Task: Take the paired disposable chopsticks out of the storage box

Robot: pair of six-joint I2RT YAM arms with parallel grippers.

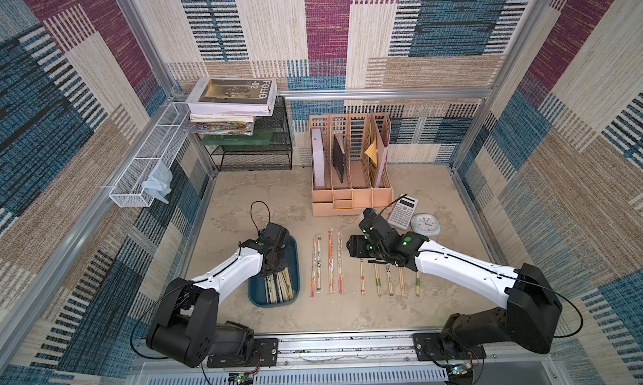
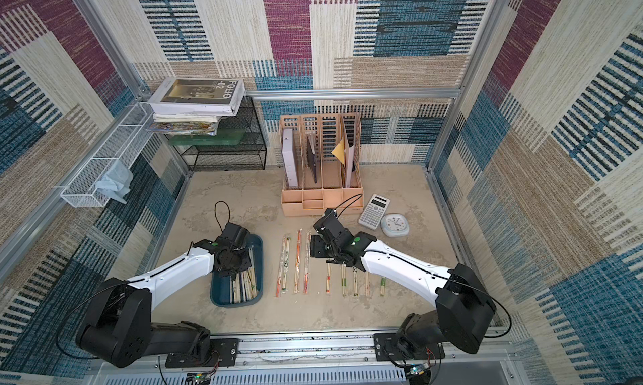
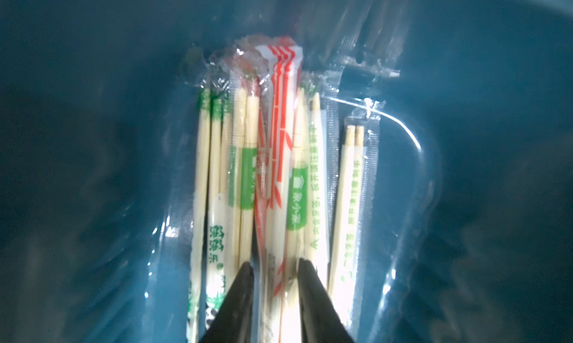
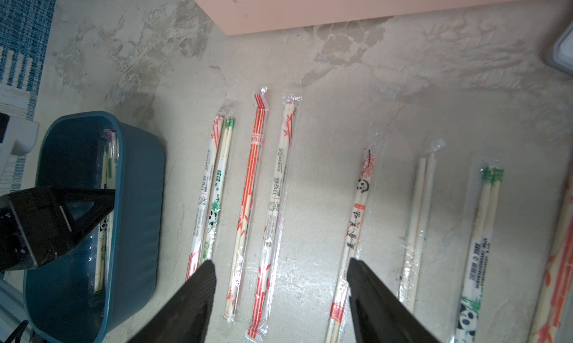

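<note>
The dark blue storage box [image 1: 292, 291] at the left of the table holds several wrapped chopstick pairs [image 3: 352, 211]. My left gripper is down inside it, open, its fingertips either side of a red-and-white pair [image 3: 278, 134] in the middle of the bundle. Several wrapped pairs lie in a row on the table, such as a red one [image 4: 250, 188] and a panda-print one [image 4: 477, 253]. My right gripper hangs open above that row, nothing between its fingers.
A pink file organizer [image 1: 355, 201] stands at the back, with a calculator [image 1: 403, 211] and clock [image 1: 424, 224] at its right. A wire rack [image 1: 254, 157] with books is at back left. The table front is fairly clear.
</note>
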